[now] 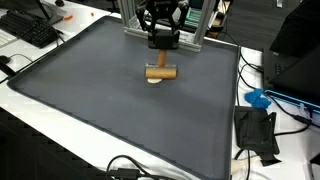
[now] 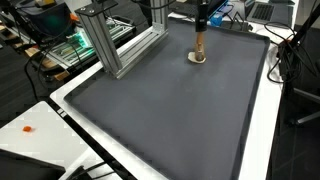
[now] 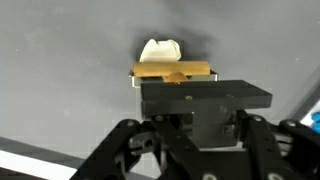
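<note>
A wooden dough roller with a light cylindrical head (image 1: 160, 72) hangs head down from my gripper (image 1: 163, 44). Its handle (image 1: 162, 58) runs up between the dark fingers, which hide the handle's upper end. Under and just in front of the head lies a pale, flat piece (image 1: 155, 80) on the grey table; in exterior view 2 this pale disc (image 2: 196, 59) shows below the dough roller. From the wrist, the head (image 3: 172, 69) lies crosswise beyond the dark gripper, and the pale piece (image 3: 160, 49) is partly covered by it.
The grey table (image 2: 150, 105) is largely bare around the dough roller. A silver-grey metal frame (image 2: 133, 45) stands at its edge. Dark gear (image 1: 256, 133), a blue item (image 1: 258, 99) and cables lie past one side, with a keyboard (image 1: 28, 28) at the far left.
</note>
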